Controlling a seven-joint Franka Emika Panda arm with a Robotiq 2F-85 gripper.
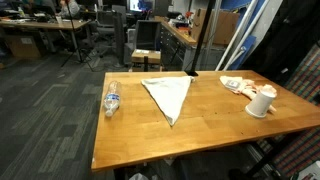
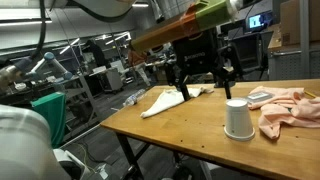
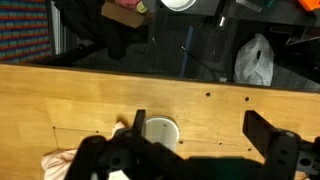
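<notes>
A white cup stands near the right end of the wooden table. Beside it lies a crumpled pinkish cloth. Seen in exterior view 2, my gripper hangs above the tabletop, close to the cup but apart from it. From the wrist, the gripper is open, its dark fingers spread wide. The round top of the cup shows beside the left finger, partly covered by the gripper's body. A white cloth is spread at the table's middle, and a clear bottle lies toward its left end.
Bare wood takes up the table's front and centre. Its edge crosses the wrist view, with dark floor, cables and a plastic bag beyond. Chairs and desks stand behind the table in exterior view 1.
</notes>
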